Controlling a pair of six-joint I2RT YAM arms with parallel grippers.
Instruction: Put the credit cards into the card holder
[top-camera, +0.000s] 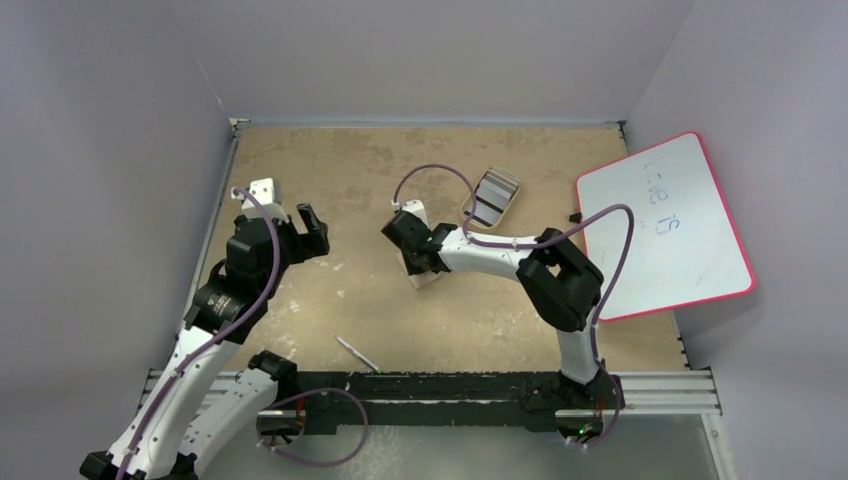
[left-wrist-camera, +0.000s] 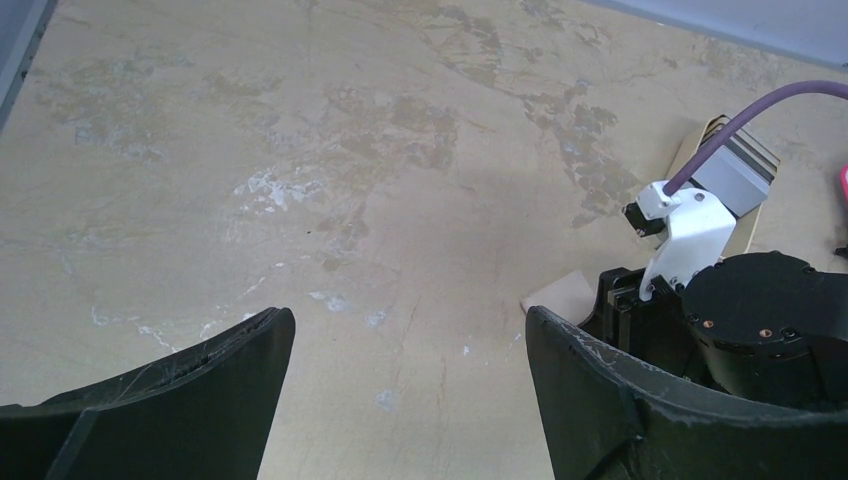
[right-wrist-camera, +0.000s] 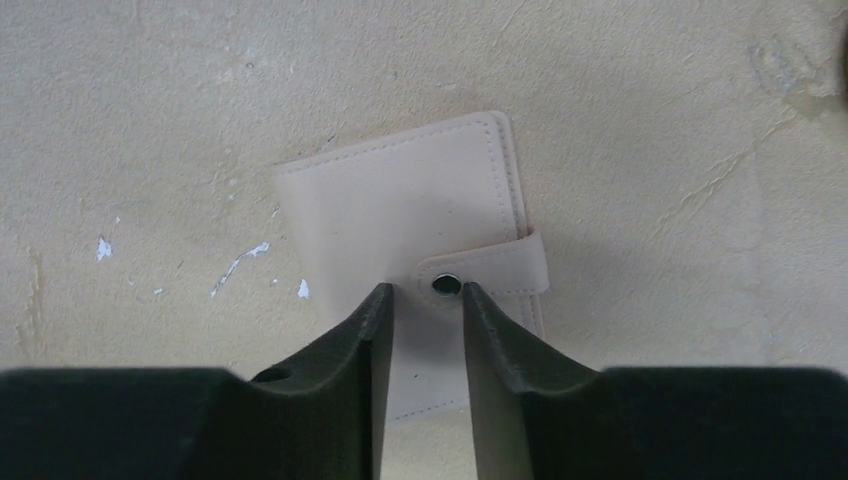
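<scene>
A pale pink snap-strap card holder (right-wrist-camera: 400, 200) lies flat mid-table, mostly under the right arm in the top view. My right gripper is over it, part open, its two fingertips either side of the snap area with a narrow gap between. A tan box (top-camera: 507, 203) behind it to the right holds a stack of grey and white cards (top-camera: 490, 198). My left gripper stands open over the left side of the table, nothing between its fingers.
A whiteboard with a pink rim (top-camera: 670, 260) occupies the right side. A white pen (top-camera: 355, 353) lies near the front edge. The back and left-middle of the table are mostly bare.
</scene>
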